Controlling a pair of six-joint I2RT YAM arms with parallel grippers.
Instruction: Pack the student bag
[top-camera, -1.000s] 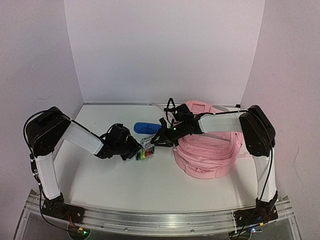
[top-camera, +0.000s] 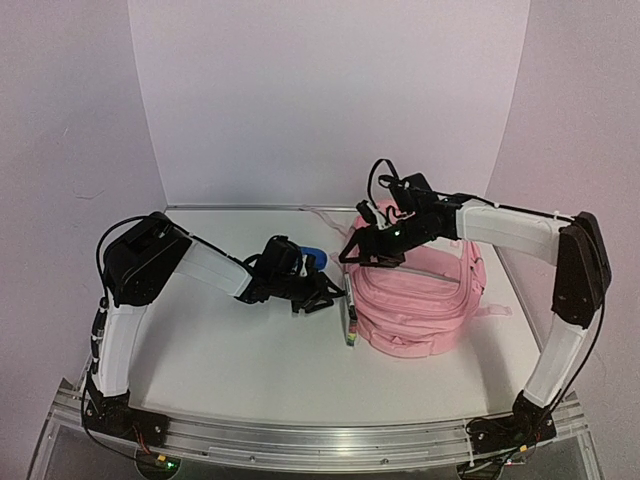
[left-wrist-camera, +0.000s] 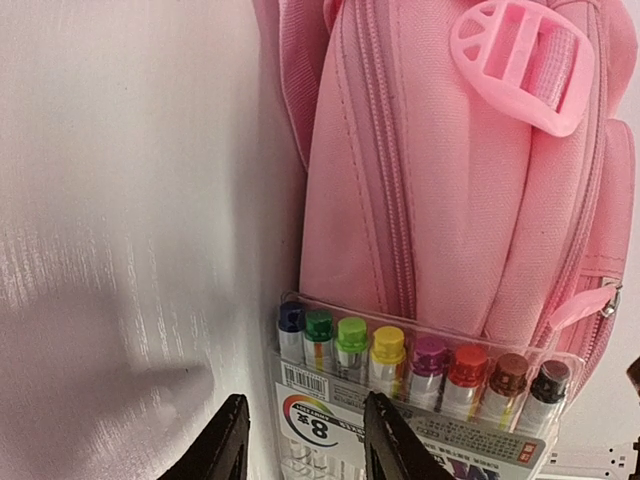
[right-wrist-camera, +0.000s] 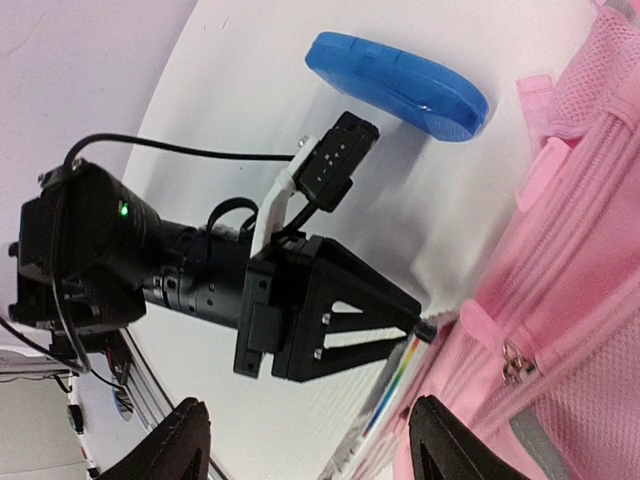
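Observation:
A clear marker pack (left-wrist-camera: 420, 425) with several coloured caps stands edge-on, close against the left side of the pink bag (top-camera: 415, 300). Its rainbow-marked edge (right-wrist-camera: 395, 385) shows in the right wrist view. My left gripper is open at the pack's face, its fingertips at or very near it; contact is hard to tell. Above the bag's left part, my right gripper is open, with nothing gripped between its fingers. The pack's lower part is cut off in the left wrist view.
On the table behind my left gripper lies a blue case (right-wrist-camera: 400, 85), partly covered in the top view. A pink buckle (left-wrist-camera: 525, 60) and straps hang on the bag. The table's front left is clear.
The marker pack has shifted right and turned edge-on beside the bag. My left gripper followed it rightward. My right gripper has moved right over the bag, away from the pack.

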